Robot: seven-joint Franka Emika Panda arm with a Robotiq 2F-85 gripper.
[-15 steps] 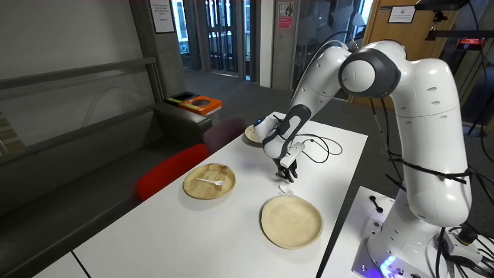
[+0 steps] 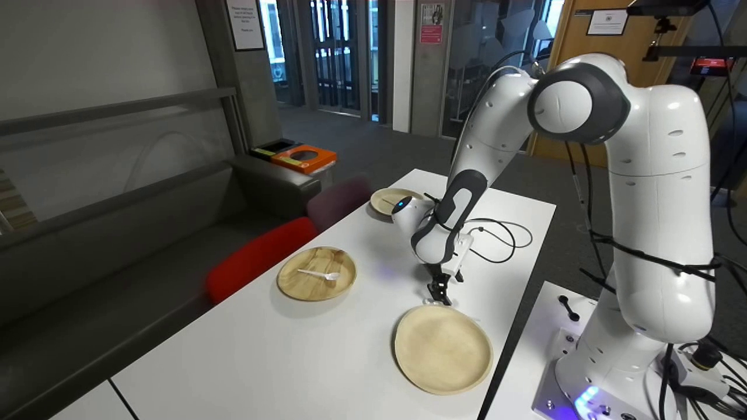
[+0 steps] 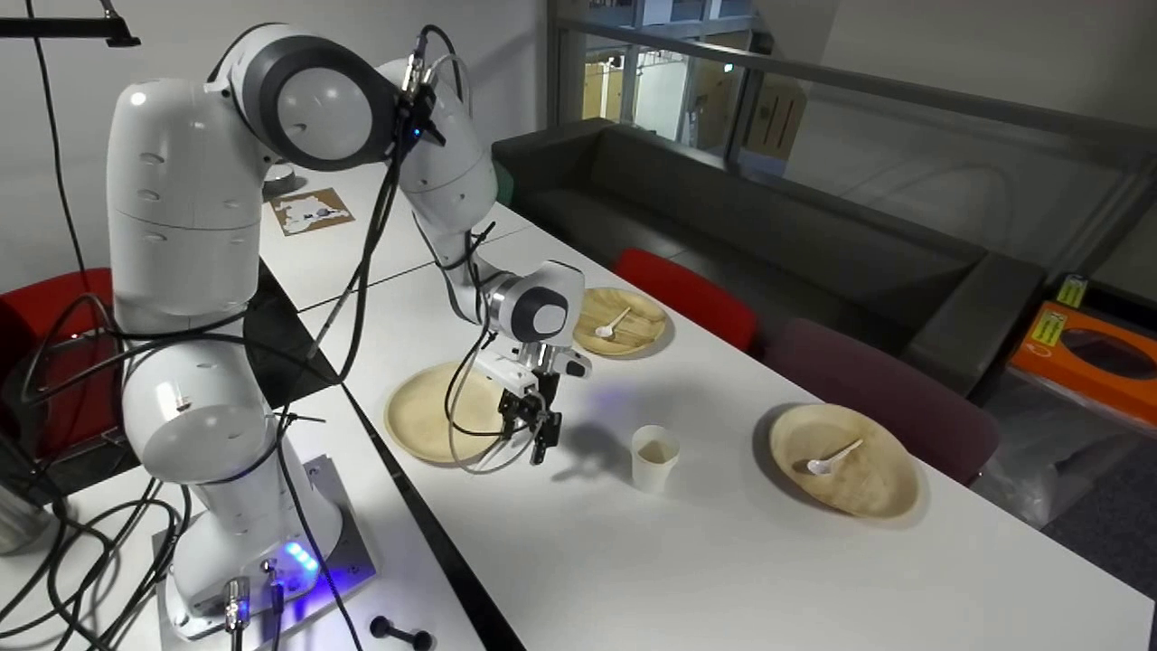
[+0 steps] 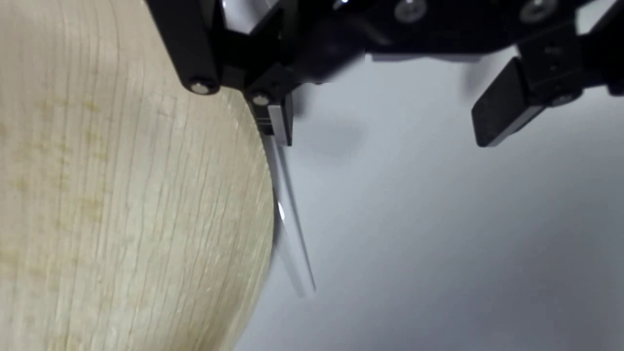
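Note:
My gripper [image 2: 450, 286] stands open, low over the table at the edge of an empty wooden plate [image 2: 443, 353]. In the wrist view a pale plastic spoon [image 4: 294, 228] lies on the table along the plate's rim. Its handle runs out from under the left finger [image 4: 281, 125]; that finger hides part of it. The other finger is well off to the right, with bare table between the two. Exterior view 1 shows the spoon's bowl partly behind the gripper. In exterior view 2 the arm and cables hide the spoon.
A second wooden plate [image 2: 294, 284] holds a white spoon [image 2: 322, 274], as does a third plate [image 3: 857, 494] at the far end. A white cup [image 3: 655, 465] stands near the gripper. Cables loop from the wrist. Much of the table's middle is clear.
In exterior view 1 my gripper has come nearer the camera, from beyond the spoon's bowl to over the spoon beside the plate. The empty plate has shifted slightly towards the camera.

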